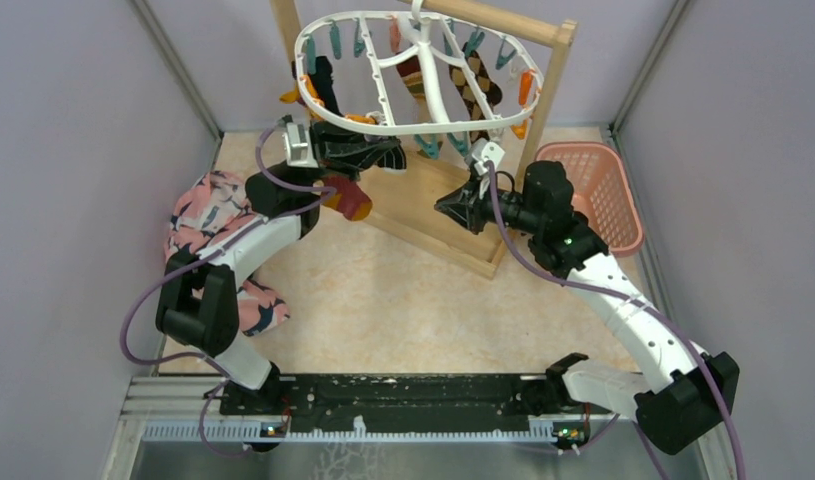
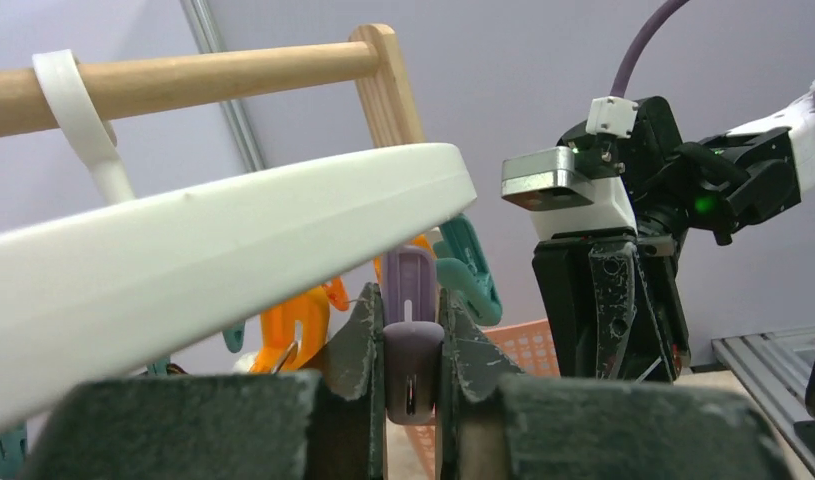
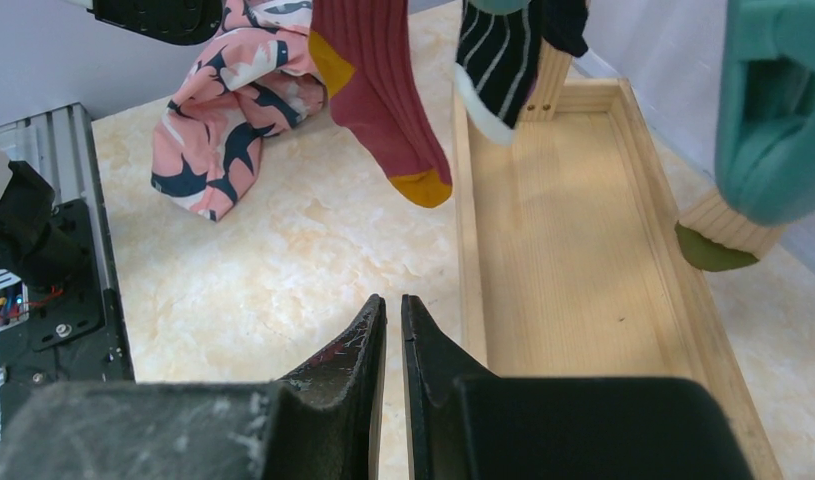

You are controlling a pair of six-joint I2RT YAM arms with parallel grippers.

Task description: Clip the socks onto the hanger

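Observation:
The white oval hanger [image 1: 422,128] hangs from the wooden rack, carrying coloured clips and several socks. My left gripper is shut on a purple clip [image 2: 411,365] at the hanger's rim. In the top view a maroon sock with mustard heel [image 1: 345,197] hangs below it; the right wrist view also shows a black striped sock [image 3: 495,65] beside the maroon one. My right gripper points toward the middle, its fingertips close together with a narrow gap and nothing between them.
The rack's wooden base [image 3: 543,240] lies beneath the hanger. A pink basket [image 1: 623,200] stands at the right, patterned fabric [image 1: 258,305] lies at the left. The front of the table is clear.

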